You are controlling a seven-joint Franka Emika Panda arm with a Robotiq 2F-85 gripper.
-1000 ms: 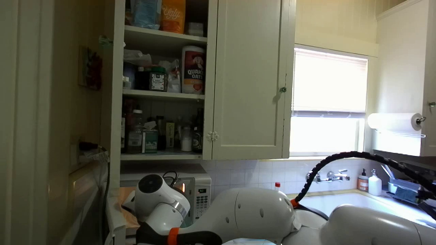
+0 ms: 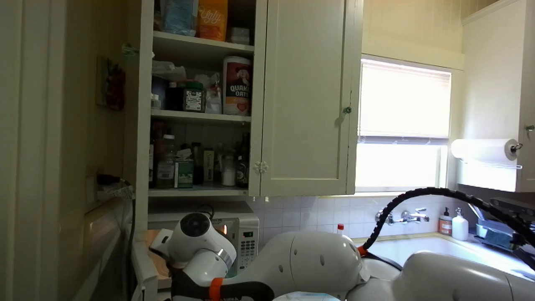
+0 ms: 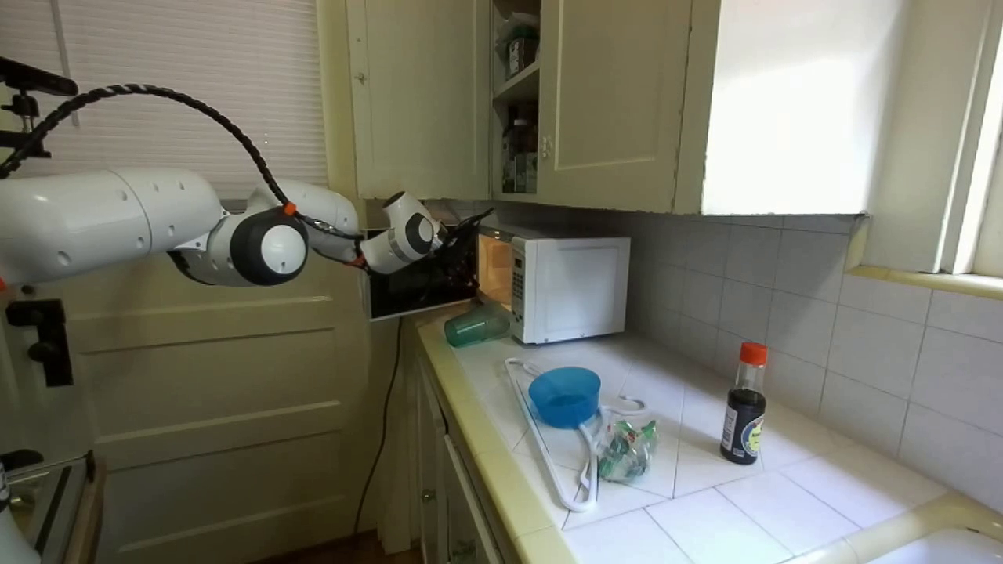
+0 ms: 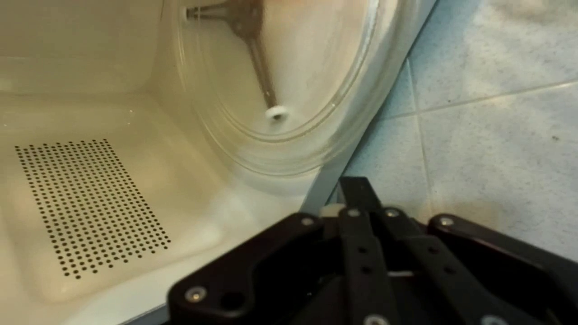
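Observation:
My gripper is shut in the wrist view, with nothing showing between its fingers. It hangs at the front of the open white microwave [image 3: 571, 287]. The cavity's glass turntable [image 4: 325, 130] and its perforated wall lie left of and above the fingertips in the wrist view. Exterior view 2 shows the microwave door [image 3: 414, 287] swung wide open, with the dark end of my arm in front of it. In exterior view 1 the arm's white wrist [image 2: 200, 246] hides the gripper and part of the microwave.
On the tiled counter, a green cup [image 3: 475, 326] lies just before the microwave. Nearer are a blue bowl [image 3: 564, 396], a white hanger [image 3: 545, 451], a clear bag [image 3: 628, 453] and a red-capped bottle [image 3: 743, 418]. An upper cabinet [image 2: 306, 95] hangs above.
The arm's wrist has shifted slightly to the right and tilted a little in exterior view 1. The surroundings look the same.

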